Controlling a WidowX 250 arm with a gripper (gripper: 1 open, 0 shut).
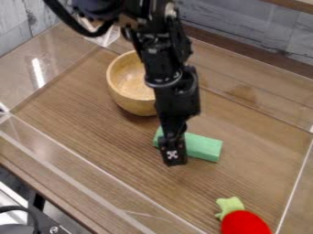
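Note:
My black gripper [173,146] stands open, its fingers low over a green block [202,148] at the centre of the view, partly in front of its left part. Whether the fingertips touch the block or the table is unclear.
A tan bowl [130,79] sits behind the gripper to the left. A red object with a green top [244,222] lies at the front right. The wooden table [73,146] is otherwise clear on the left and at the right. Black cables run at the lower left corner.

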